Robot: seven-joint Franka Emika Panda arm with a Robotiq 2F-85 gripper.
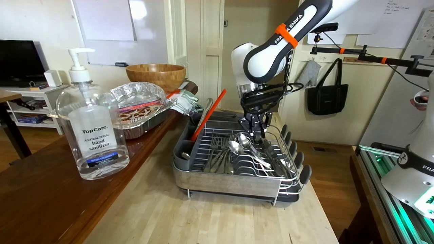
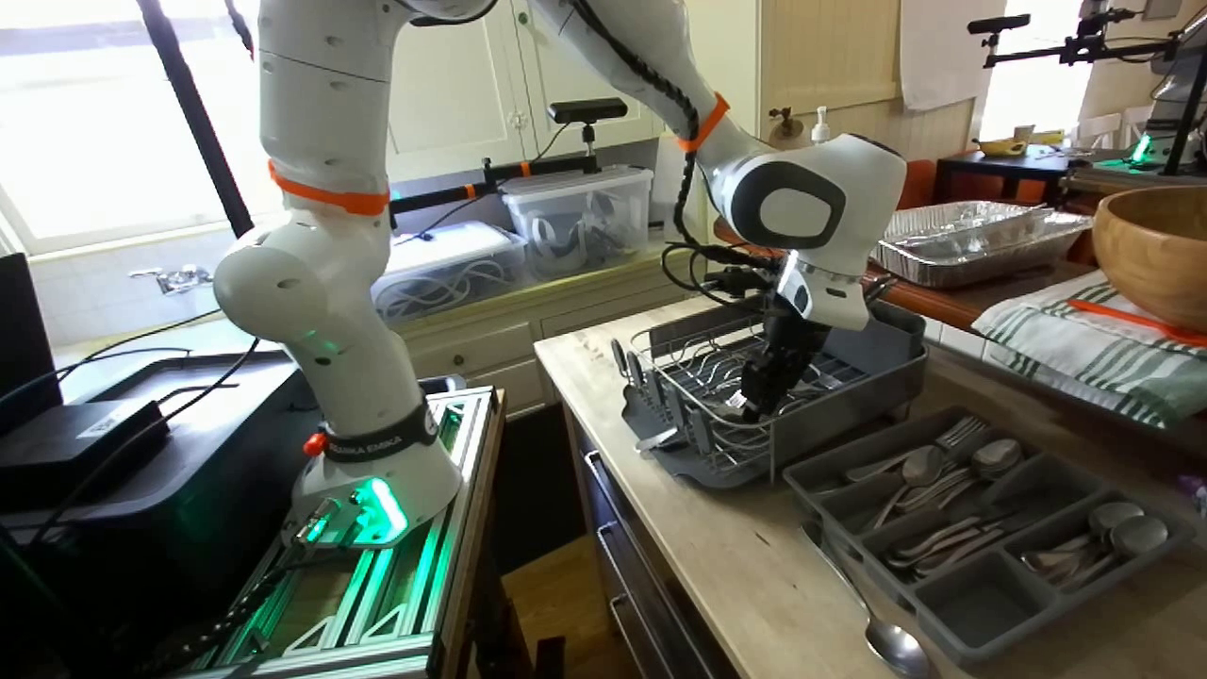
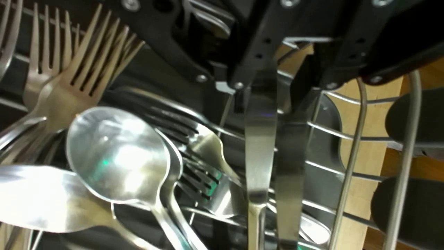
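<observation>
The gripper (image 1: 257,134) points down into the dish rack (image 1: 228,183), among the cutlery at its right side. In the wrist view its fingers are part open. The upper ends of two table knives, a lighter knife (image 3: 261,154) and a darker knife (image 3: 291,179), lie side by side between or just below the fingers; whether the fingers touch either knife is not clear. Left of them are a large spoon (image 3: 118,154) and several forks (image 3: 79,91). In exterior view 2 the gripper (image 2: 764,390) hides most of the rack's cutlery.
A grey cutlery tray (image 2: 984,611) with sorted forks, spoons and other pieces stands beside the rack, a loose spoon (image 2: 894,645) near its corner. A red-handled utensil (image 1: 211,112) rises from the rack's side holder. Wire rails (image 3: 353,158) border the knives on the right.
</observation>
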